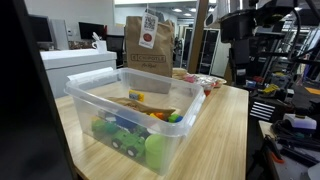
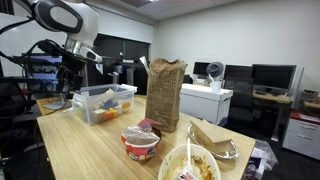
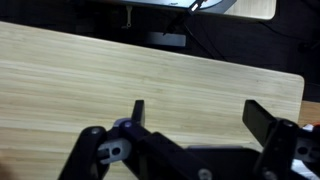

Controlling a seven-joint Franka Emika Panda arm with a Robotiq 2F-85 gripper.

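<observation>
High over the right side of the table hangs my gripper. In the wrist view its two dark fingers stand wide apart, with only bare wooden table between them, so the gripper is open and empty. To its left on the table is a clear plastic bin. Through its wall show colourful toys, among them a green toy vehicle. In the second exterior view the bin stands beneath and beyond the arm.
A tall brown paper bag stands behind the bin. Nearby are a red-and-white tub, a bowl with a white utensil in it, and an open cardboard container. Bare table lies below the gripper; its edge is close.
</observation>
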